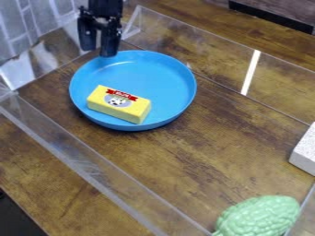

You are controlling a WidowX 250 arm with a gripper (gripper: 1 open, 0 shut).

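My gripper (99,37) is at the top left, above the back rim of a round blue plate (167,88); its dark fingers point down, and whether anything is between them is hard to tell. On the plate's front left lies a yellow box (123,109) with a red label and a printed picture.
A green brain-shaped object (256,218) lies at the front right, and a white block (304,150) at the right edge. Clear plastic walls border the wooden surface (209,161), which is bare to the right of the plate.
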